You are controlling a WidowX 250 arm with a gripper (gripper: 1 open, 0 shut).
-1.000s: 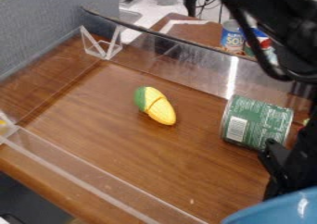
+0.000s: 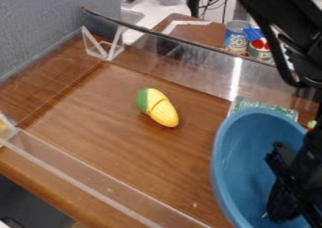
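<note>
A blue bowl [image 2: 236,166] is held up, tilted, over the right edge of the wooden surface. My black gripper [image 2: 284,185] reaches down into its right side; the arm hides much of it, and whether anything is between the fingers is hidden. Behind the bowl, the top of a green can [image 2: 259,105] shows over the rim. A yellow toy corn [image 2: 158,106] with a green husk lies in the middle of the surface.
Clear plastic walls edge the wooden surface [image 2: 113,156]. A grey panel [image 2: 48,29] stands at the back left. Cans [image 2: 236,37] stand beyond the back wall. The left half is mostly clear.
The blue bowl has risen from the bottom right corner to stand in front of the green can, now mostly covered. Lately the bowl shifted further into view.
</note>
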